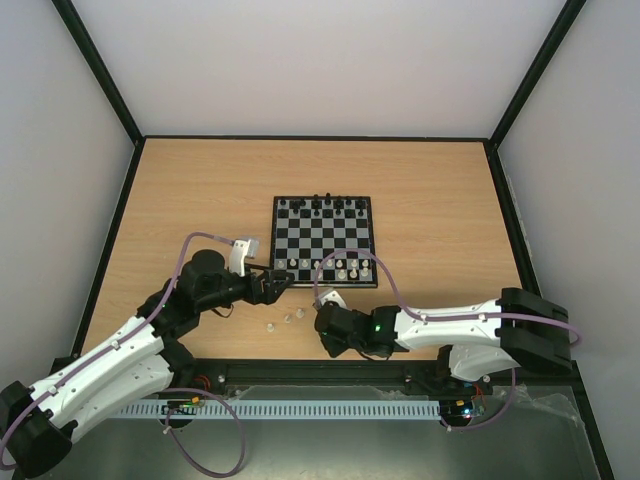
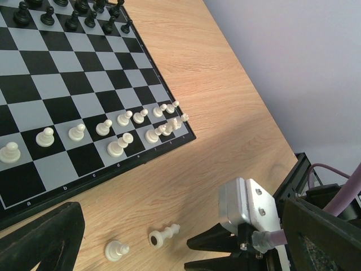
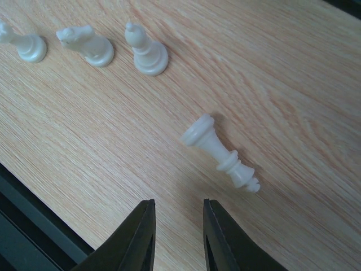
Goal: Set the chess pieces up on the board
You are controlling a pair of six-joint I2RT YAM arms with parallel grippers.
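The chessboard (image 1: 322,240) has black pieces along its far side and white pieces along its near side. My left gripper (image 1: 275,285) hovers open at the board's near-left corner. My right gripper is part open, nothing between its fingers, just short of a white chess piece (image 3: 214,145) lying on its side on the wood. Three more white pieces stand nearby: a bishop (image 3: 148,53), a knight (image 3: 91,49) and another piece (image 3: 28,46). In the left wrist view a standing white piece (image 2: 115,250) and a lying one (image 2: 163,234) are below the board.
The wooden table (image 1: 190,180) is clear behind and to both sides of the board. A dark frame edge (image 3: 34,209) borders the table by my right gripper. The two arms occupy the front of the table.
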